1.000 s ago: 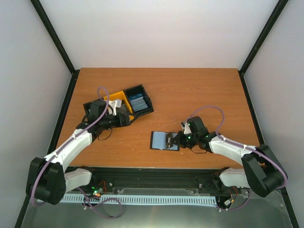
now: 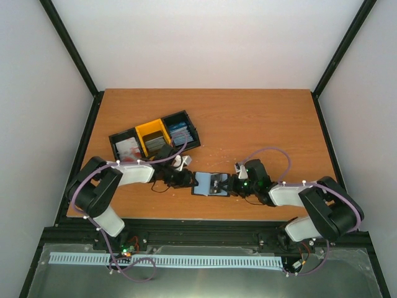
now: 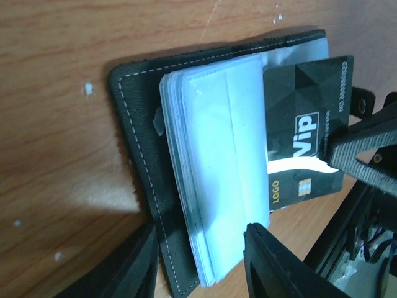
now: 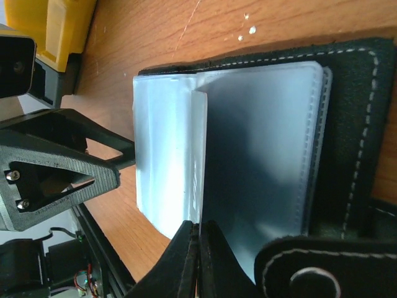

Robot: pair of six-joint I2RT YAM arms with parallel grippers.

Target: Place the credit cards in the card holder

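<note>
The dark card holder lies opened out on the table, its clear pages (image 3: pixel 214 143) stacked between stitched dark covers (image 3: pixel 144 149). A black Vip card (image 3: pixel 291 93) faces the left wrist view beside those pages, apparently in a raised clear sleeve page. My right gripper is shut at that page's thin edge, which runs down to its fingertips. My left gripper is open, one finger over the cover's border and the other over the clear pages. Nothing is visibly clamped there, though height above the pages is hard to judge.
At the back left stand a black bin (image 2: pixel 115 140), a yellow bin (image 2: pixel 141 127) and another black bin (image 2: pixel 175 116) with cards in them. Both grippers are close together over the holder. The table's right and rear (image 2: pixel 267 118) are otherwise clear.
From the bins, my left gripper has come down and right to the holder's left part. The holder sits slightly further left than before. My right gripper has shifted slightly left with it.
</note>
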